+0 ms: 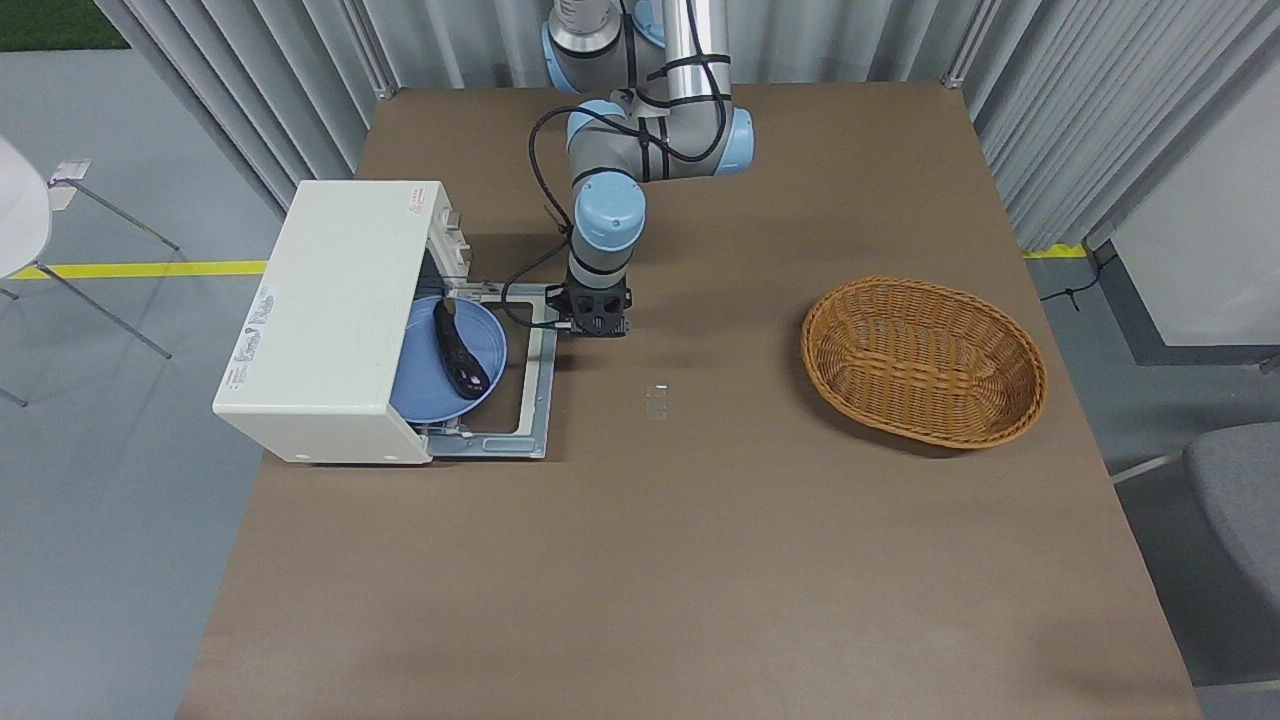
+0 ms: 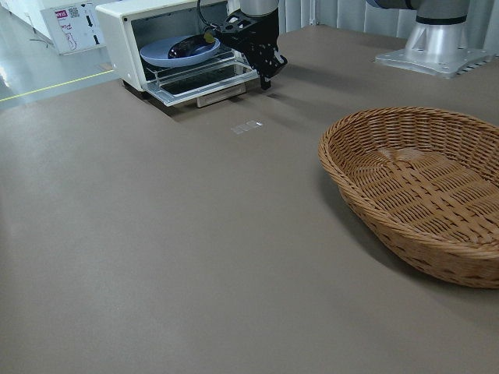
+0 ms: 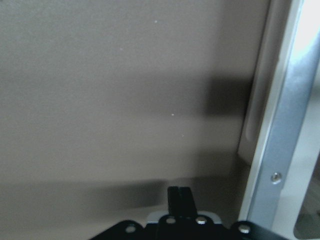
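A white toaster oven [image 1: 318, 324] stands on the table with its glass door [image 1: 535, 408] lowered. A blue plate [image 1: 420, 372] with a dark eggplant [image 1: 459, 354] on it sits at its opening. My gripper is low at the outer edge of the lowered door, beside its metal strip [image 3: 280, 150] in the wrist view. The fingers are together, with nothing visible between them. In the camera left view, the fingertips are hard to make out against the black gripper body.
An empty wicker basket [image 1: 924, 360] is on the right of the table [image 1: 696, 564]. The front and middle of the table are clear. Curtains line the back.
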